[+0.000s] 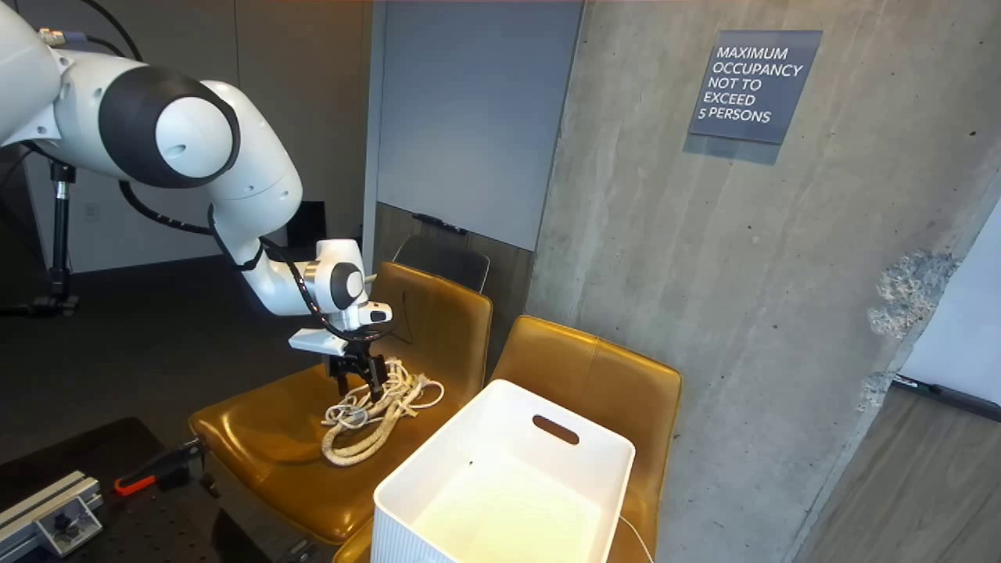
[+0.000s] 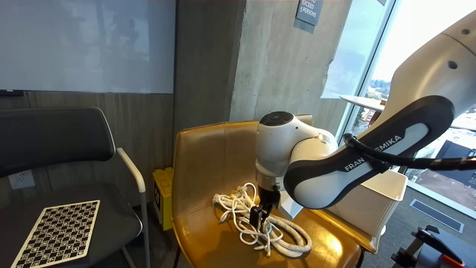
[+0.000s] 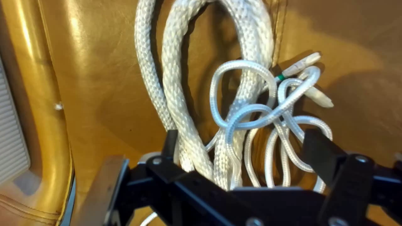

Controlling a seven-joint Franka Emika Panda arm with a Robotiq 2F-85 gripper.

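Observation:
White ropes, one thick braided rope and a thinner cord, lie tangled on the seat of a tan leather chair. My gripper points down at this bundle, with its fingers wide apart and the rope strands showing in the gap between them. From the side, the gripper is right at the pile. In exterior view 1 the fingertips overlap the rope heap; whether they touch it I cannot tell. The gripper is open.
A white bin, empty inside, stands on the second tan chair beside the rope's chair. A black chair holding a patterned board is at the left in exterior view 2, near a yellow box.

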